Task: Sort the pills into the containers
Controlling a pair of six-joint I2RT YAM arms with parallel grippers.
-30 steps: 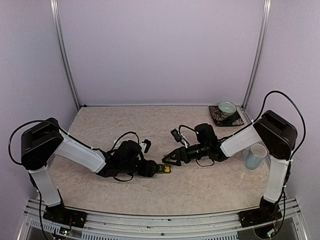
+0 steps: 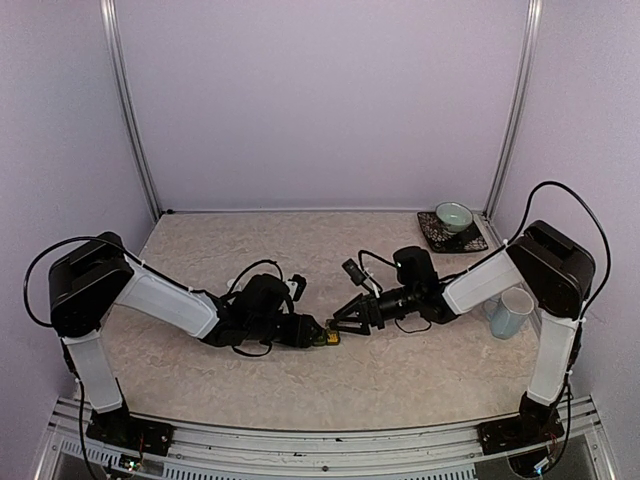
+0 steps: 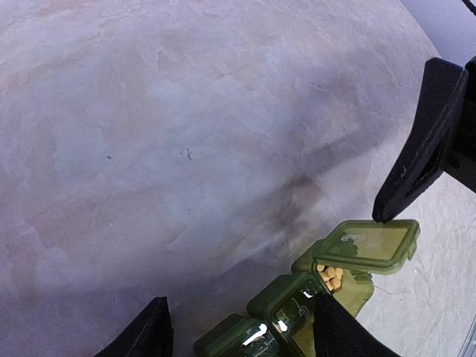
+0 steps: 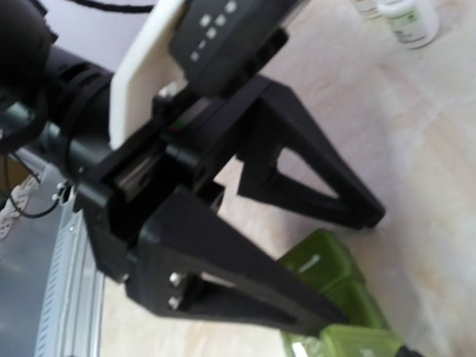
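Observation:
A green pill organizer (image 3: 286, 312) lies on the table between my grippers. Its right-end lid (image 3: 372, 242) is raised, showing tan pills (image 3: 331, 277) in that compartment. My left gripper (image 2: 315, 332) is shut on the organizer, its fingers at either side in the left wrist view. My right gripper (image 2: 340, 322) is part open at the organizer's right end, a fingertip at the raised lid; I see nothing held between its fingers. In the right wrist view two white pill bottles (image 4: 405, 22) stand behind.
A light blue mug (image 2: 508, 318) stands at the right edge. A dark patterned tray (image 2: 432, 235) with a pale green bowl (image 2: 454, 214) sits at the back right. The back middle of the table is clear.
Over the last second my left gripper has moved slightly right onto the organizer, covering more of it. My right gripper has shifted only slightly.

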